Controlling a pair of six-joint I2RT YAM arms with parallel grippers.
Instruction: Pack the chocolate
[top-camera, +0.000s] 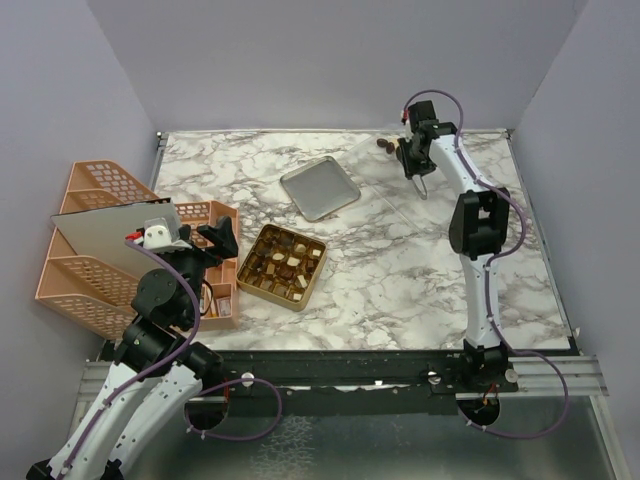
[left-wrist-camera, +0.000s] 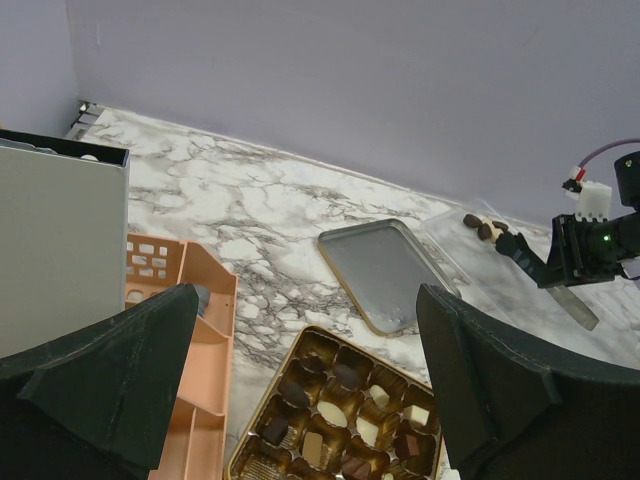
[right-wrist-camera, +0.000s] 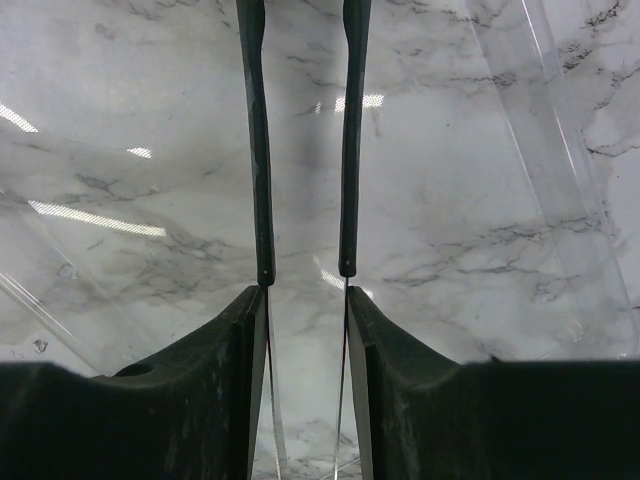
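A gold chocolate tray (top-camera: 298, 249) with assorted pieces in its cells sits at centre-left. A few chocolates (left-wrist-camera: 478, 224) lie at the back right near clear plastic (right-wrist-camera: 540, 180). Above them my right gripper (top-camera: 410, 157) is shut on tongs (right-wrist-camera: 351, 150), whose dark tips point down; whether they grip anything is not visible. My left gripper (top-camera: 213, 232) stands open over the organiser at the left, nothing between its fingers.
An empty grey tray (top-camera: 320, 188) lies at the back middle. A peach organiser (top-camera: 95, 300) with a white board (left-wrist-camera: 60, 240) fills the left. The front right of the table is clear.
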